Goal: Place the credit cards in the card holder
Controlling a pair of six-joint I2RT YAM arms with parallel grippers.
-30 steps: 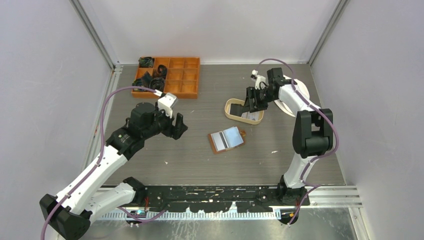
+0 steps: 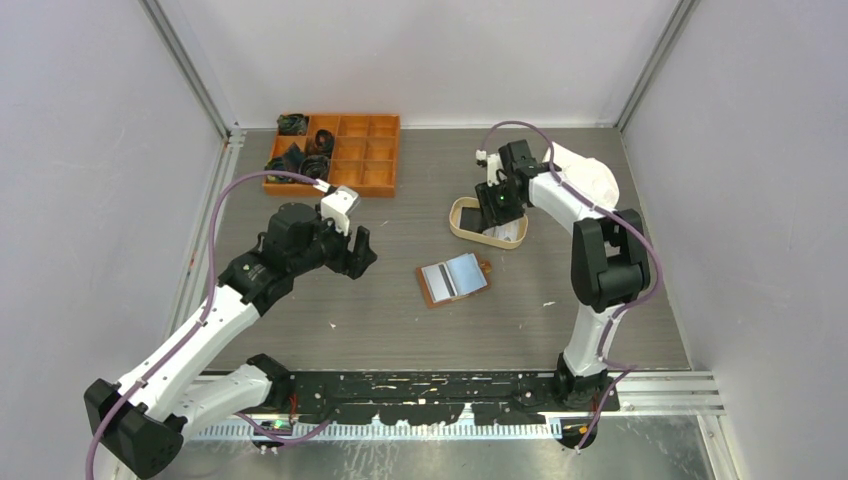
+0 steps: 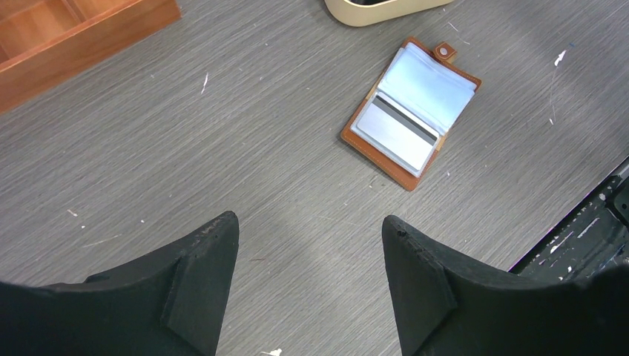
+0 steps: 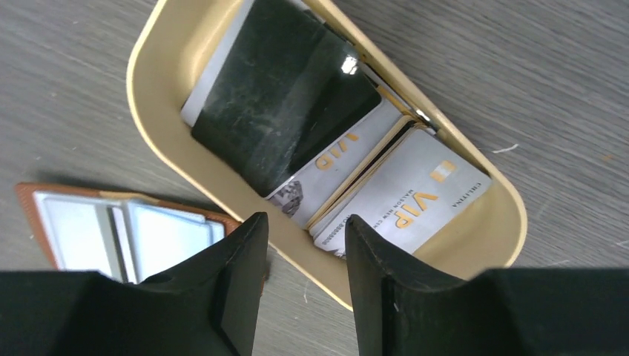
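Observation:
A beige oval tray (image 4: 512, 237) holds several cards: a dark card (image 4: 285, 96) at one end and white VIP cards (image 4: 412, 193) at the other. My right gripper is over the tray, fingers apart, nothing seen between them. The brown card holder (image 2: 430, 297), with white and pale blue inserts, lies below the tray in the top view and at upper right in the left wrist view. My left gripper stands open and empty at the left, away from the holder.
An orange compartment box (image 2: 365, 170) with dark coiled items sits at back left. A white round object (image 2: 590, 180) lies behind the right arm. Bare table (image 2: 370, 320) surrounds the holder.
My right gripper and arm have shifted left over the tray in the top view. The left arm has barely moved; tray and holder are unchanged.

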